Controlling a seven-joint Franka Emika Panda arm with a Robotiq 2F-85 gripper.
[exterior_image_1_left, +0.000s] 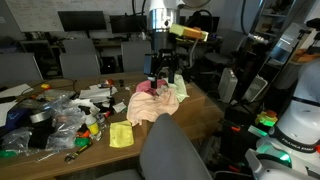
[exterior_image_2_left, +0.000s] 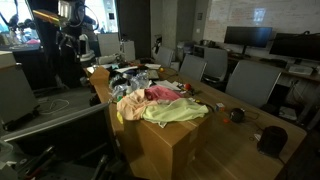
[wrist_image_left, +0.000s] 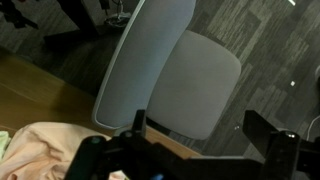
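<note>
In the wrist view my gripper is open, its two dark fingers spread wide with nothing between them. Below it are a grey chair (wrist_image_left: 190, 85) and the floor. The pink-peach cloth (wrist_image_left: 45, 150) shows at the lower left, on the table's edge. In exterior view 1 the gripper (exterior_image_1_left: 166, 76) hangs in front of the cloth area, apart from the table. The peach cloth (exterior_image_1_left: 150, 106) lies crumpled there, with a pale green cloth (exterior_image_1_left: 180, 88) beside it and a flat yellow cloth (exterior_image_1_left: 121, 134) to its left.
Clear plastic bags (exterior_image_1_left: 68, 125), a yellow bottle (exterior_image_1_left: 92, 125) and several small items crowd the table's left side. A grey chair back (exterior_image_1_left: 172, 150) stands at the near edge. Bare wood (exterior_image_1_left: 200, 108) shows right of the cloths.
</note>
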